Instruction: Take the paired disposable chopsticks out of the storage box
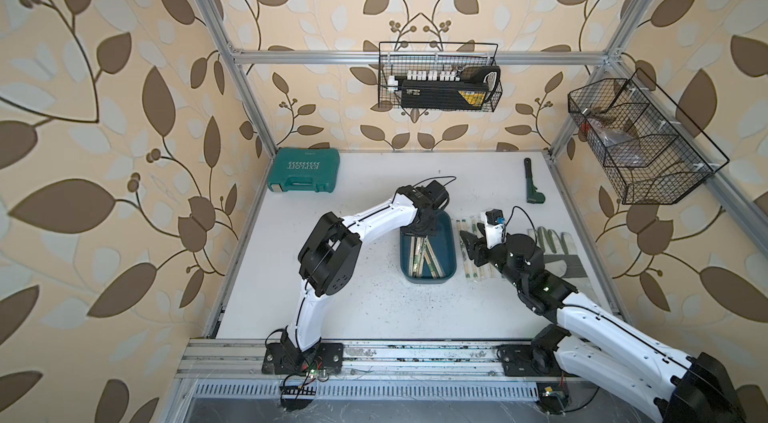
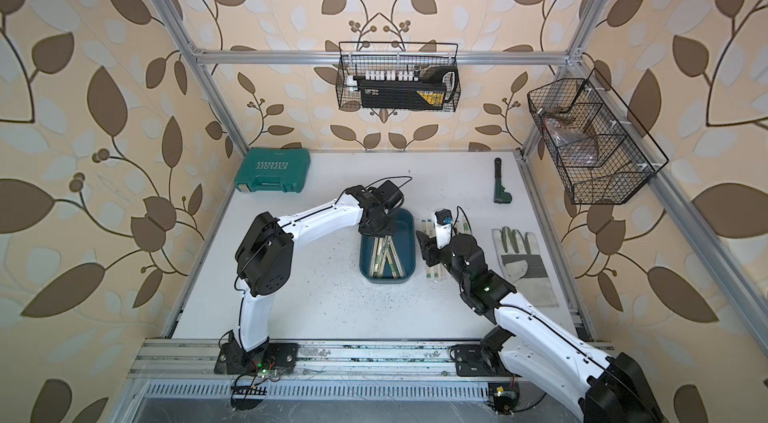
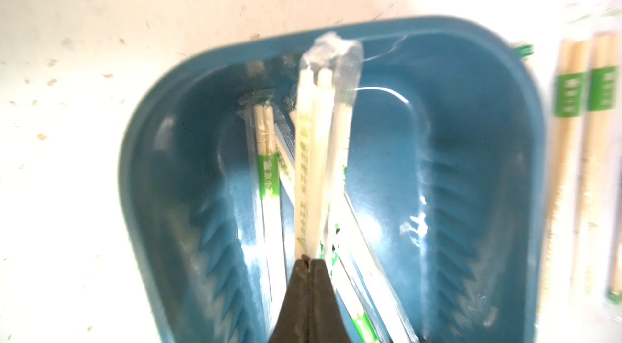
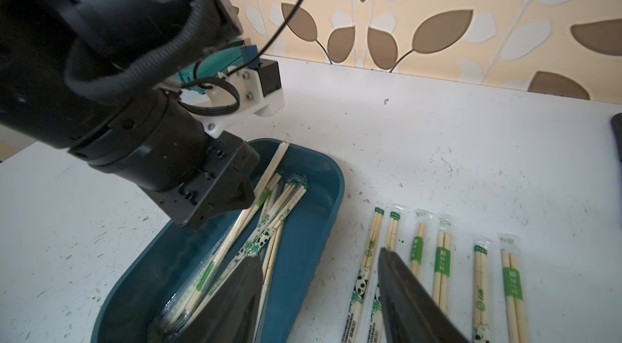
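In the blue storage box [image 2: 404,263] several wrapped chopstick pairs lie. My left gripper is over the box with its fingertips together around the middle of an upper pair [image 3: 314,148], which rises toward the rim. My right gripper stands just right of the box, part open, nothing visible between its fingers. Beside the box, several wrapped pairs [image 4: 442,265] lie in a row on the table, below and ahead of the right gripper.
A green case [image 1: 304,169] sits at the back left, a dark green tool [image 1: 529,183] at the back right, and gloves [image 2: 516,263] at the right. Wire baskets hang above the table. The table left of the box is clear.
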